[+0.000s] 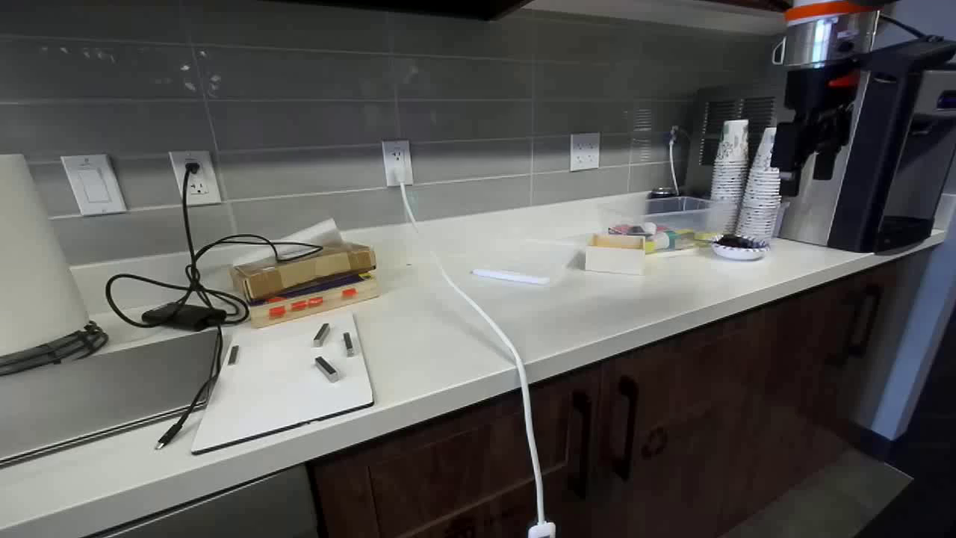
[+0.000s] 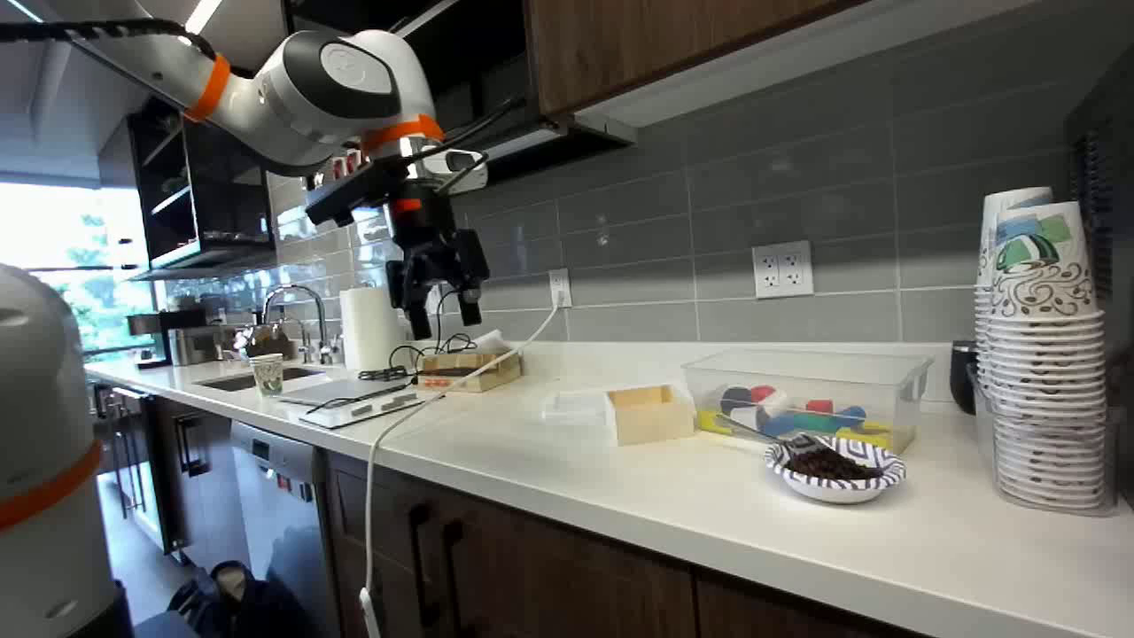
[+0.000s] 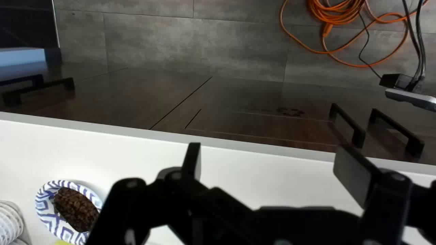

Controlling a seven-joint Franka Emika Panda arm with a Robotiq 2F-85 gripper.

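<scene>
My gripper (image 2: 444, 324) hangs high above the counter, fingers pointing down. In the wrist view its black fingers (image 3: 192, 161) stand wide apart, and only bare countertop and cabinet front show between them. A patterned paper bowl (image 2: 836, 491) filled with dark brown grounds or beans (image 2: 829, 463) rests on the counter, well clear of the gripper; a spoon-like handle (image 2: 744, 426) leans into it. Behind the bowl is a clear plastic bin (image 2: 904, 388) with colourful items inside. A small open cream box (image 2: 651, 420) sits to the bin's left.
Stacked paper cups (image 2: 1047, 393) stand at the right end beside a coffee machine (image 1: 896, 152). A white cable (image 1: 488, 323) crosses the counter and hangs over its edge. Several small metal blocks lie on a white board (image 1: 269, 394). The counter's middle front is mostly clear.
</scene>
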